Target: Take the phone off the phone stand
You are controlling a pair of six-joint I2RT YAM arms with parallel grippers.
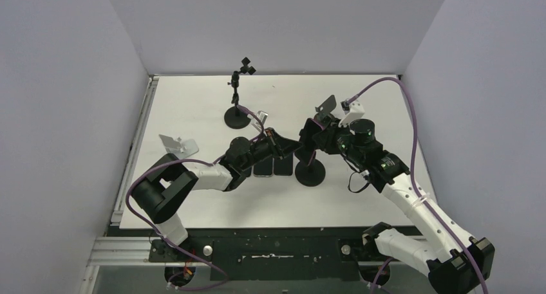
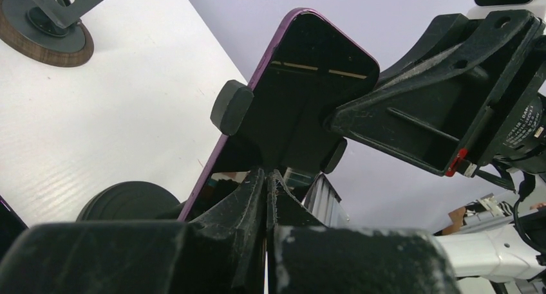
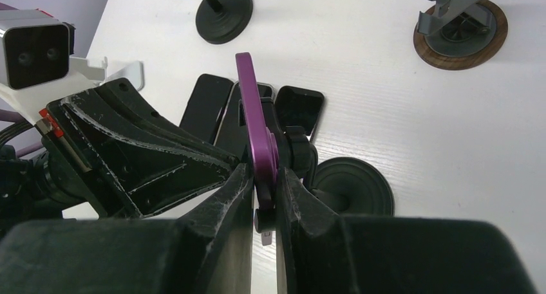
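Note:
A phone with a purple edge and dark screen (image 2: 302,94) sits tilted in its black stand. The stand's clamp pads (image 2: 232,107) grip both of its sides, and its round base (image 1: 310,173) rests on the table. My right gripper is shut on the phone, at its right edge in the left wrist view. Nothing shows between the fingers of my left gripper, which is shut with its tips by the lower screen. In the top view, that left gripper reaches the phone (image 1: 308,134) from the left.
Several dark phones lie flat to the left of the stand, one a small black phone (image 3: 300,107). A black-based stand (image 1: 237,118) rises at the back left, and a silver stand (image 1: 179,146) stands at the far left. The front of the table is clear.

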